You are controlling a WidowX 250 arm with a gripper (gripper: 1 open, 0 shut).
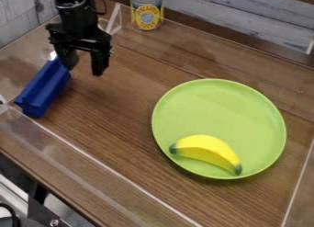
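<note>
My black gripper (84, 58) hangs open at the upper left, just above and to the right of a blue rectangular block (44, 89), with nothing visible between its fingers. The block lies on the wooden table. A yellow banana (207, 152) lies on a green plate (221, 107) at the right.
A can with a yellow label (149, 12) stands at the back of the table near the top. The middle of the wooden table (123, 139) is clear.
</note>
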